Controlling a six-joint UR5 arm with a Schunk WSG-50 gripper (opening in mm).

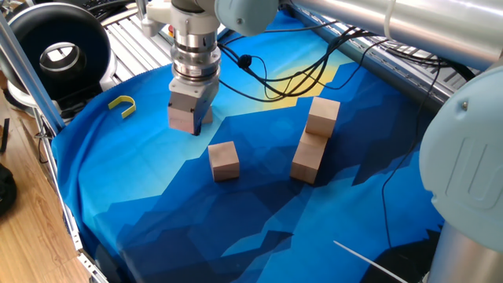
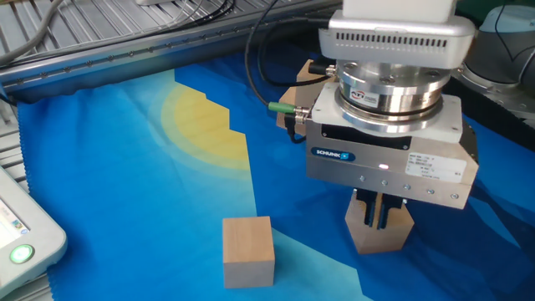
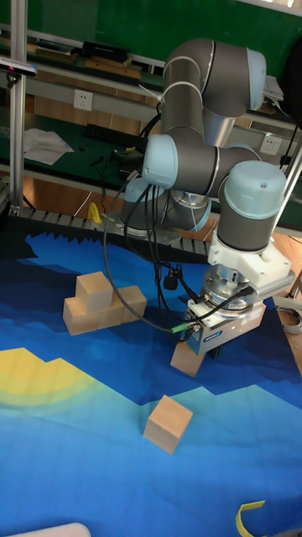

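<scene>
My gripper [image 2: 378, 219] hangs above the cloth, its dark fingers [image 2: 365, 209] pointing down with a narrow gap between them. Through that gap shows a wooden block [image 2: 403, 227] standing behind the fingers. It appears apart from the gripper [image 1: 196, 134] in the first exterior view, where this block [image 1: 224, 161] sits nearer the camera. A second loose block [image 2: 248, 252] rests on the light-blue part of the cloth. In the third view the gripper partly covers the farther block [image 3: 184, 361]. Nothing is seen held, but how far the fingers stand open is unclear.
Blocks stand grouped on the dark cloth, one raised block [image 3: 94, 291] on top of lower ones [image 3: 125, 309]. A yellow hooked piece [image 1: 123, 104] lies near the cloth's edge. Black cables [image 1: 295, 79] droop beside the arm. The cloth between the blocks is clear.
</scene>
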